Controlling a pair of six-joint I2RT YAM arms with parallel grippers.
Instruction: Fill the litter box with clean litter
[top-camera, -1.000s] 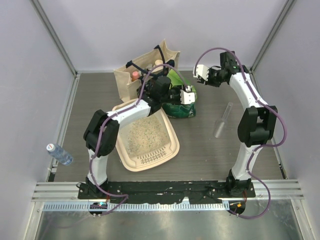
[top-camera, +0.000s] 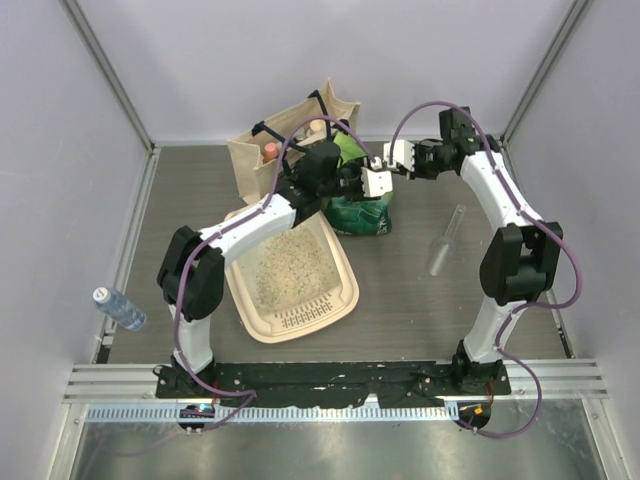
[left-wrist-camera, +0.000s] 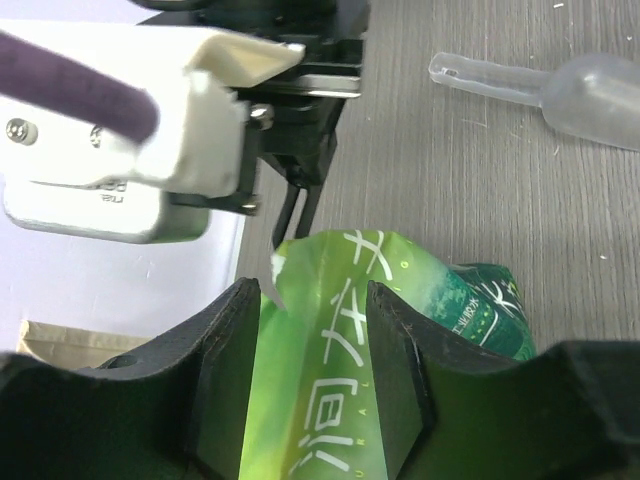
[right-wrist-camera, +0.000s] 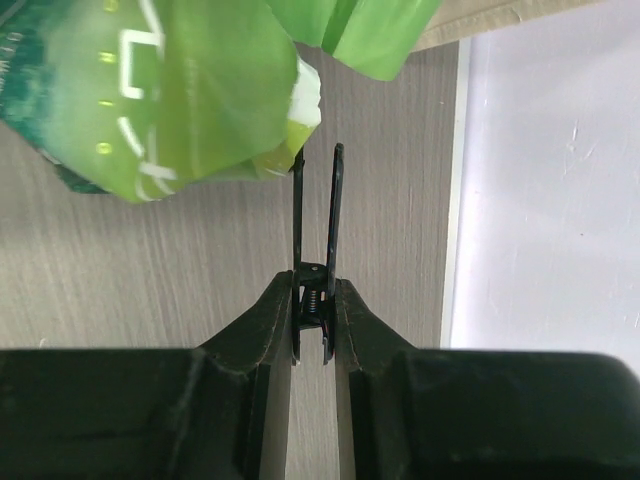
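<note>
The green litter bag (top-camera: 355, 217) stands upright behind the cream litter box (top-camera: 349, 288), which has pale litter across its floor. In the left wrist view the bag (left-wrist-camera: 335, 370) rises beneath and between the parted fingers of my left gripper; I see no firm pinch on it. My right gripper is closed around a slim black two-bladed tool (right-wrist-camera: 334, 210), apparently spring scissors. Its blades are slightly apart, with one tip at or very near the bag's pale, crumpled upper corner (right-wrist-camera: 303, 100); contact is unclear.
A tan tote bag (top-camera: 245, 165) with bottles in it stands at the back left, beside the litter bag. A clear scoop-like item (top-camera: 440, 250) lies on the right floor. A blue bottle (top-camera: 120, 308) is at far left. Right of the box the floor is bare except for the clear scoop-like item.
My right gripper has come slightly to the front and left, nearer the top of the litter bag. The left arm's elbow has shifted a little to the left. Box and bag remain in place.
</note>
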